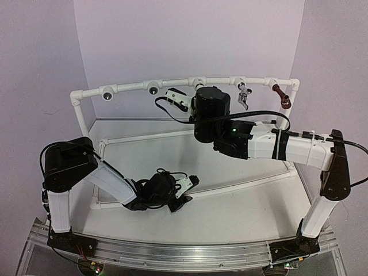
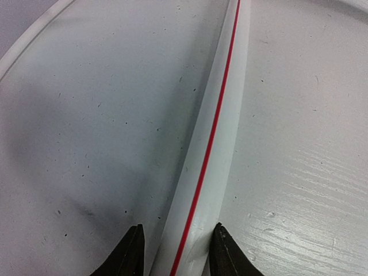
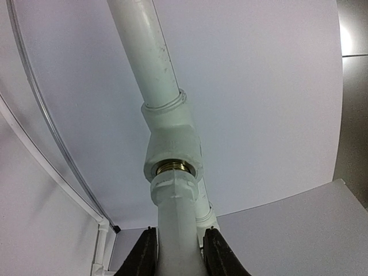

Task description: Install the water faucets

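In the right wrist view my right gripper is shut on a white faucet (image 3: 175,213). The faucet's upper end lines up with the white tee socket (image 3: 172,141), and a brass ring shows in the opening. I cannot tell how deeply they are joined. From above, my right wrist hides most of this under the middle tee (image 1: 198,80). My left gripper is open low down, its fingertips either side of a white pipe with a red stripe (image 2: 210,149). A silver faucet (image 1: 244,95) and a brown faucet (image 1: 282,96) hang from the rail's right part.
Two open tees, the far left one (image 1: 107,94) and its neighbour (image 1: 153,88), sit on the upper rail (image 1: 129,87). A lower white pipe frame (image 1: 230,187) borders the board. The board's middle (image 1: 172,155) is clear.
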